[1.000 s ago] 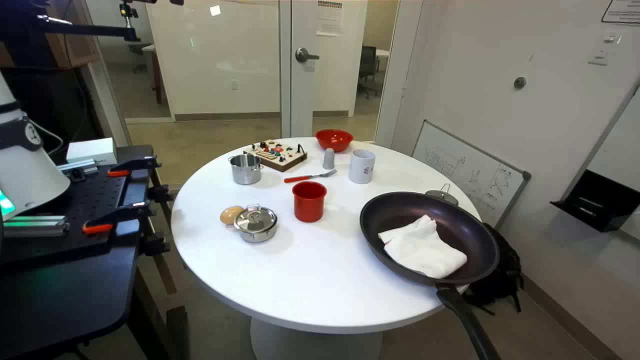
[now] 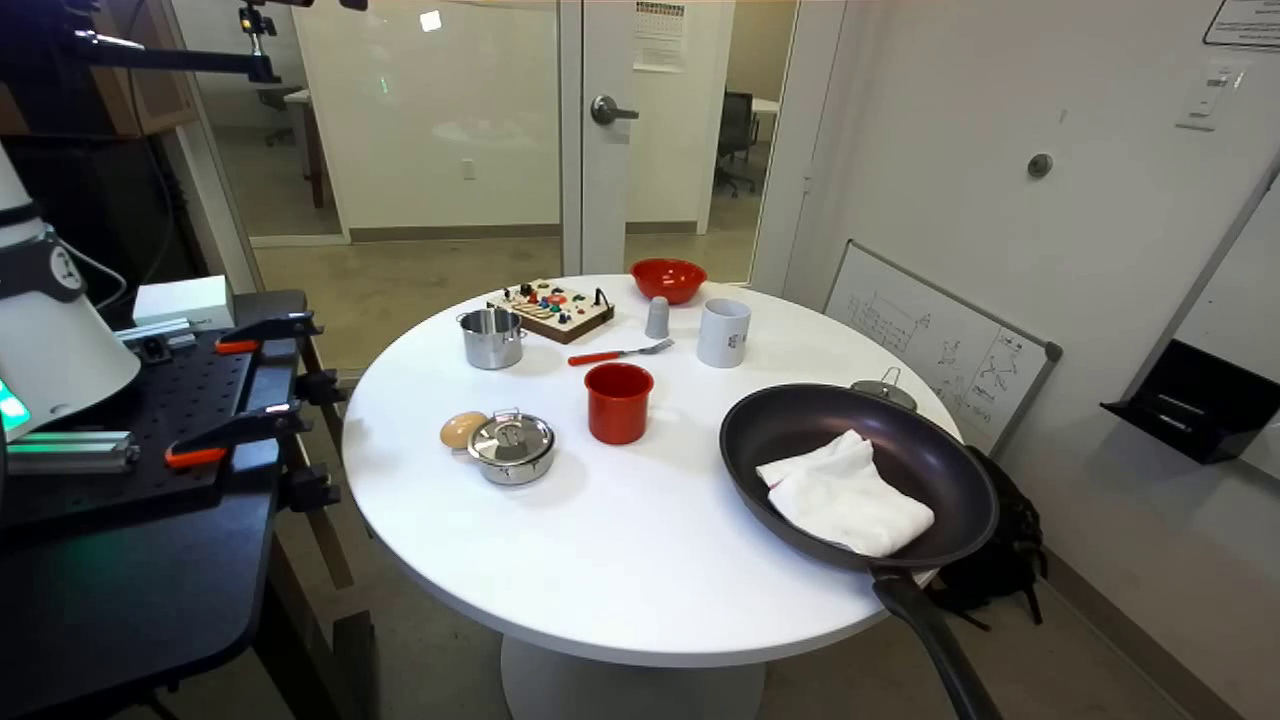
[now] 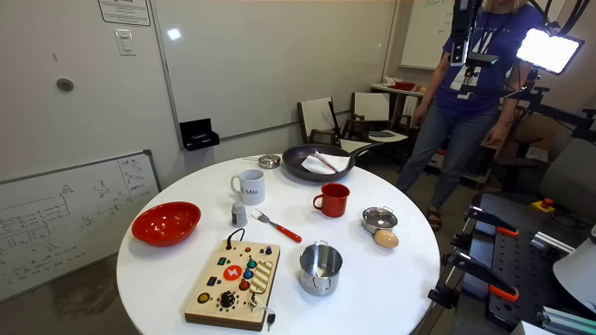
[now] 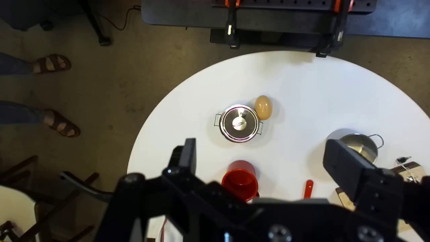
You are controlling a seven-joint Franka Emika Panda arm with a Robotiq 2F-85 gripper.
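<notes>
In the wrist view my gripper stands wide open high above the round white table (image 4: 185, 105), nothing between its fingers. Below it are a small lidded steel pot (image 4: 240, 123), a brown egg (image 4: 263, 107) touching or close beside the pot, and a red mug (image 4: 240, 181) partly hidden by the gripper body. An open steel pot (image 2: 492, 340) stands near the wooden switch board (image 2: 552, 310). A folded white cloth (image 2: 849, 494) lies in the black frying pan (image 2: 948, 480). Exterior view 2 shows the gripper's fingers at its top edge.
A red-handled fork (image 3: 286, 232), grey shaker (image 3: 238, 214), white mug (image 3: 251, 187), red bowl (image 3: 166, 223) and small metal lidded dish (image 3: 269, 161) are also on the table. The pan's handle (image 2: 936, 642) overhangs the edge. A person (image 3: 463, 106) stands behind. The table's front is clear.
</notes>
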